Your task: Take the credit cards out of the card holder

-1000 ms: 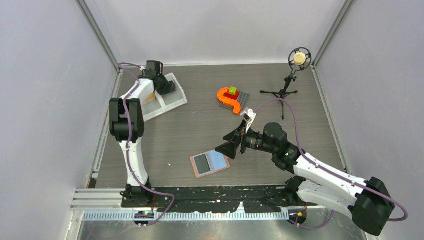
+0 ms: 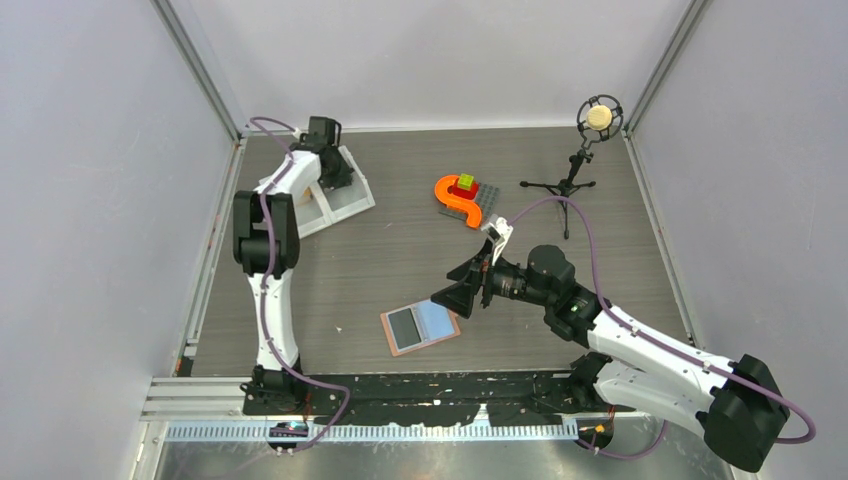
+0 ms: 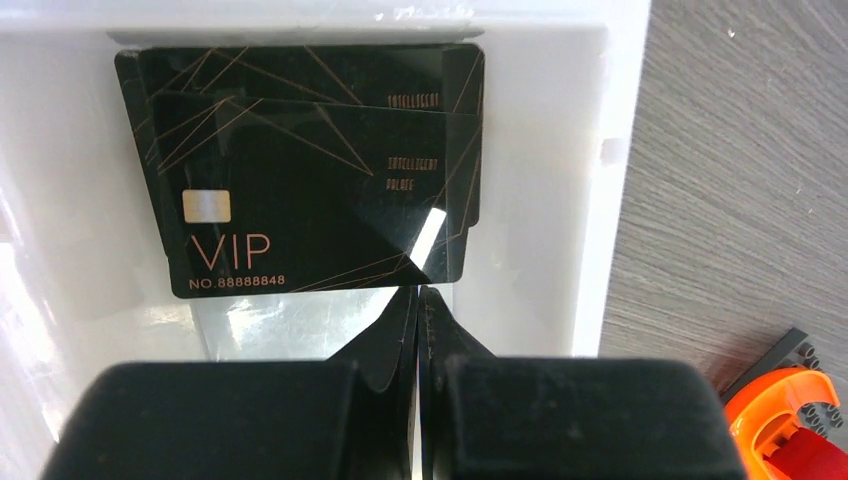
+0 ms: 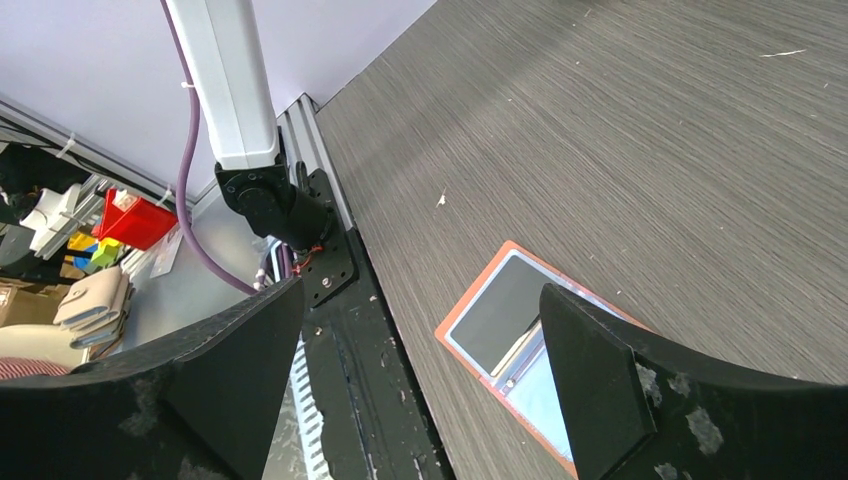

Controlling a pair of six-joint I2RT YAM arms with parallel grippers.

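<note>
Two black cards [image 3: 310,190], the upper one marked VIP, lie overlapping in a compartment of the white box [image 3: 590,200]. In the left wrist view my left gripper is shut, its tips at the lower edge of the upper card; no card shows clearly between them. The top view has this arm reaching over the box, hiding most of the cards. The card holder [image 2: 401,328] lies opened flat near the front of the table, with an orange-brown border, a dark pocket and a pale blue one. Up and right of it, my right gripper is open and empty.
An orange curved toy with red and green blocks [image 2: 458,205] stands mid-table on a grey plate. At the back right is a black stand with a round yellowish head [image 2: 599,118]. Bare table separates the box from the card holder.
My left gripper has shifted to the right over the box, the arm swinging slightly right with it. The right arm and the card holder have stayed still.
</note>
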